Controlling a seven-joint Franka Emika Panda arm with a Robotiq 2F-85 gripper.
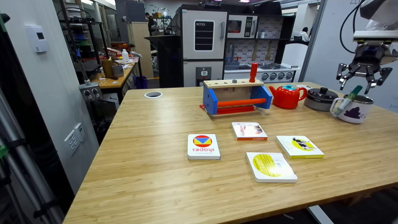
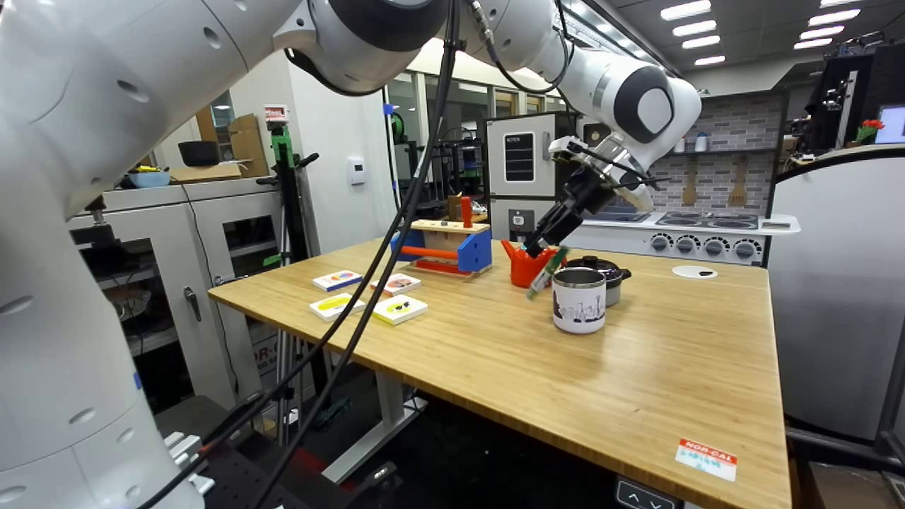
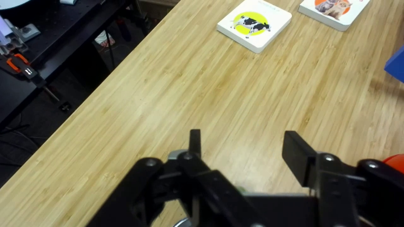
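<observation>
My gripper (image 1: pixel 354 89) hangs above the white mug (image 1: pixel 354 113), its fingers spread apart. In the wrist view a wide gap separates the two fingers (image 3: pixel 195 143), with bare table seen between them. A green-capped marker (image 1: pixel 347 100) with a pale, blurred body slants down across the mug's handle side. From the other side, the marker (image 2: pixel 547 273) appears tilted outside the mug (image 2: pixel 579 301), left of its wall. Whether its lower end touches the table cannot be told. Mug and marker are mostly hidden behind the gripper in the wrist view.
Close to the mug stand a dark lidded pot (image 1: pixel 321 99) and a red teapot (image 1: pixel 287 96). A blue-and-red toy workbench (image 1: pixel 237 97) sits farther left. Several small board books, including the cow book (image 3: pixel 252 26), lie flat. The table's left side is clear.
</observation>
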